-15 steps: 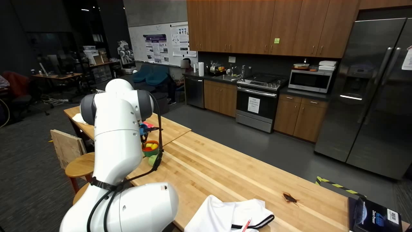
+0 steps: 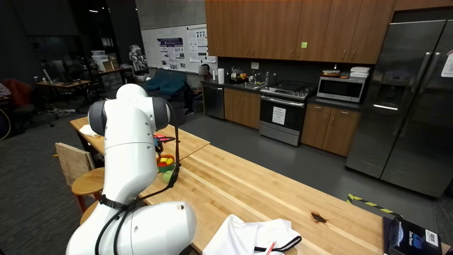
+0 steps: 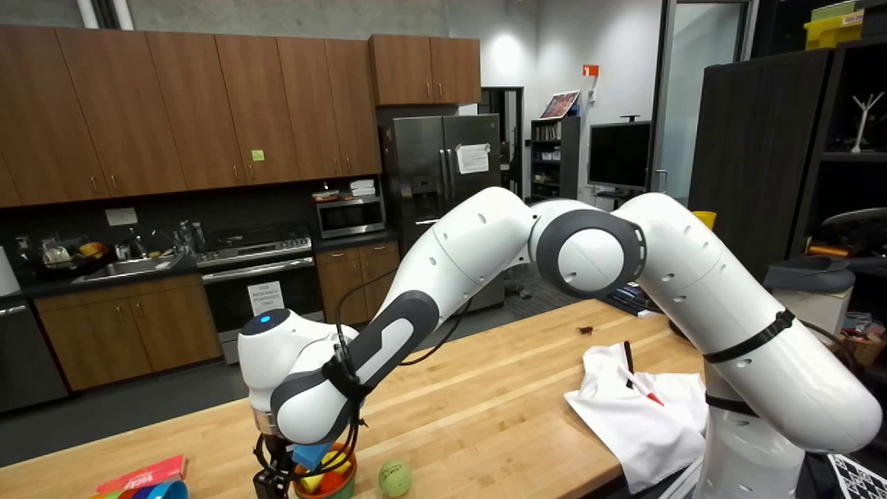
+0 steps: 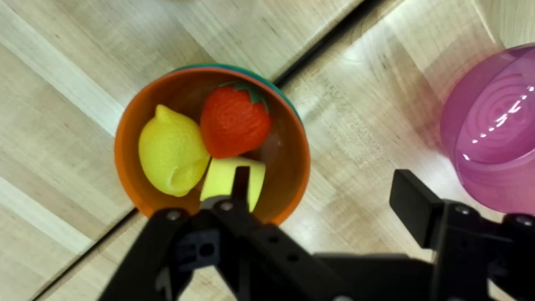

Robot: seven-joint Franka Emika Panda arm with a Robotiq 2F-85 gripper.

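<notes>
An orange bowl [image 4: 127,150] holds a yellow lemon [image 4: 170,150], a red strawberry [image 4: 234,122] and a pale yellow block [image 4: 220,175]. It sits nested in a green one, whose rim shows at the back. My gripper is part open above the table, its fingers apart with nothing between them. One finger overlaps the block and the bowl's near edge in the wrist view; whether it touches them I cannot tell. The other finger is over bare wood, left of a pink translucent bowl [image 4: 496,130]. In exterior view 2 the gripper [image 3: 272,481] is beside the filled bowl.
A green ball [image 3: 395,478] lies close to the filled bowl. Farther left are a red packet [image 3: 143,474] and colourful cups [image 3: 169,491]. A white cloth [image 3: 640,424] and a dark insect-like object [image 3: 586,330] occupy the other end. The table's middle is clear.
The arm's upper joint sits slightly higher in exterior view 1, and the gripper, partly hidden behind the arm, has shifted a little. The filled bowl and cloth have not moved.
</notes>
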